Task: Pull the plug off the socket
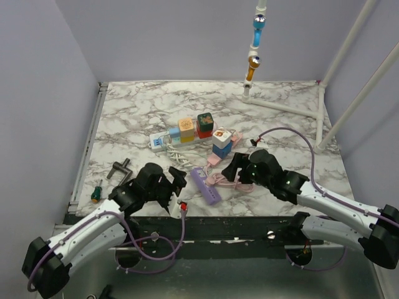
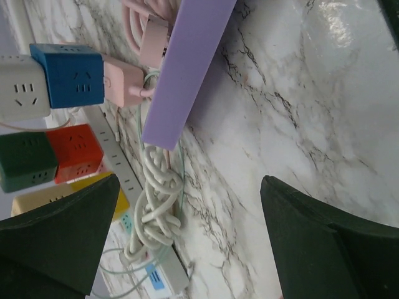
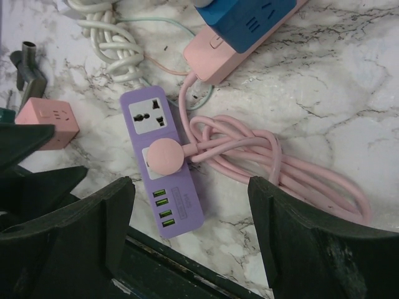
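Observation:
A purple power strip [image 1: 206, 190] lies near the table's front edge, a round pink plug [image 3: 164, 156] seated in its middle socket, its pink cord [image 3: 293, 174] coiled to the right. My left gripper [image 1: 179, 180] is open just left of the strip; in the left wrist view, its fingers frame tangled white cable and marble below the strip's end [image 2: 184, 75]. My right gripper [image 1: 235, 163] is open, right of and behind the strip; in the right wrist view the plug sits above and left of the space between its fingertips.
Coloured cube sockets [image 1: 221, 142] and a white strip with tangled cables [image 1: 159, 141] stand behind. A screwdriver [image 1: 96, 192] and metal tools [image 1: 118, 169] lie at left. White pipework [image 1: 280, 108] occupies the back right.

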